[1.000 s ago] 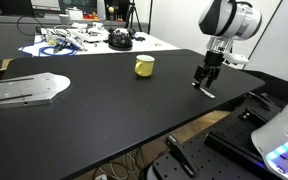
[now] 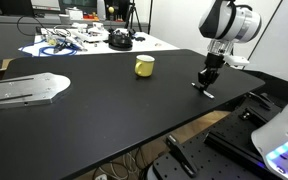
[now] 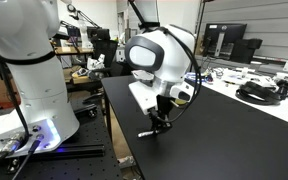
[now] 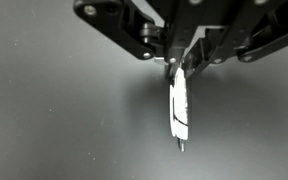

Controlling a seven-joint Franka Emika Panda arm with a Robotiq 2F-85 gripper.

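Note:
A white marker with a dark tip and a dark line along its body shows in the wrist view. The gripper is shut on it, with the fingers around its upper end and the rest of the body sticking out. In exterior view 1 the gripper is low over the right side of the black table, and the white end of the marker shows beside the fingertips. Exterior view 2 has the gripper close to the tabletop, partly dark against it. Whether the marker touches the table is hard to tell.
A yellow mug stands at the back middle of the black table. A flat whitish metal plate lies at the far left. Between them and the arm the tabletop is clear. The table's front edge is near the gripper.

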